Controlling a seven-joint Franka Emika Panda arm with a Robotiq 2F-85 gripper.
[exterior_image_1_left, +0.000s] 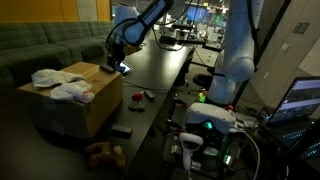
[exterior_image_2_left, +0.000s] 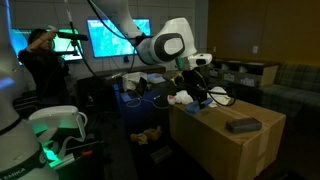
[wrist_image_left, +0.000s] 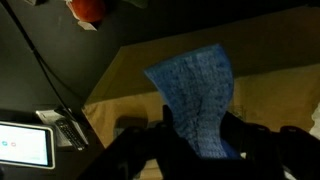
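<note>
A crumpled blue cloth (wrist_image_left: 195, 90) hangs in my gripper, whose fingers are shut on it; it spreads out ahead of them in the wrist view. Beneath it is the cardboard box (wrist_image_left: 145, 72), with its edge crossing the picture. In exterior view 1 my gripper (exterior_image_1_left: 119, 52) is raised near the right end of the box (exterior_image_1_left: 75, 112), and the cloth (exterior_image_1_left: 122, 67) shows small and bluish below it. From the other side, the cloth (exterior_image_2_left: 217, 96) appears at the box's top, under the white arm. How far it is above the box I cannot tell.
White bundled cloths (exterior_image_1_left: 72, 90) lie on the box top, with a dark block (exterior_image_2_left: 242, 126) on it too. On the dark table are a red object (exterior_image_1_left: 137, 98), a brown object (exterior_image_1_left: 104, 155) and a small dark block (exterior_image_1_left: 121, 131).
</note>
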